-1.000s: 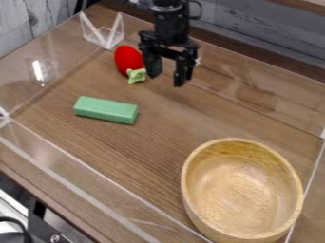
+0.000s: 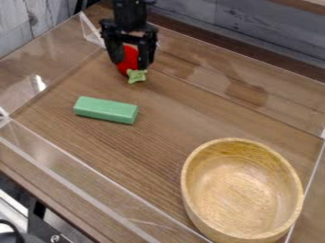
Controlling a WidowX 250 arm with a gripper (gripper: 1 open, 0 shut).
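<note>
My dark gripper [image 2: 129, 47] is at the upper middle of the camera view, directly over a red object [image 2: 125, 60] with a small green piece [image 2: 136, 76] at its lower end. The gripper stands open; its fingers partly hide the red object, and whether they touch it is unclear.
A green block [image 2: 106, 110] lies left of centre on the wooden table [image 2: 216, 109]. A large yellow bowl [image 2: 241, 190] fills the lower right. The middle and right of the table are otherwise clear.
My gripper has moved left from beside the red object to over it. The green piece sits in the same place as a second ago.
</note>
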